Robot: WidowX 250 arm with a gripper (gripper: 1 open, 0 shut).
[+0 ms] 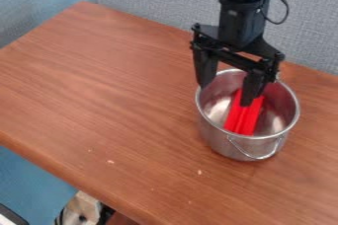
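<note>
A steel bucket (227, 142) with a wire handle stands on the wooden table (106, 101), right of centre. Red bars (243, 116) lie inside it. My black gripper (230, 80) hangs over the bucket from above, open, its two fingers spread wide around the rear of the rim. The lower fingertips are above or just inside the opening; the depth is hard to tell.
The table is bare to the left and in front of the bucket. A grey fabric wall runs along the back, and a blue surface lies beyond the table's left edge.
</note>
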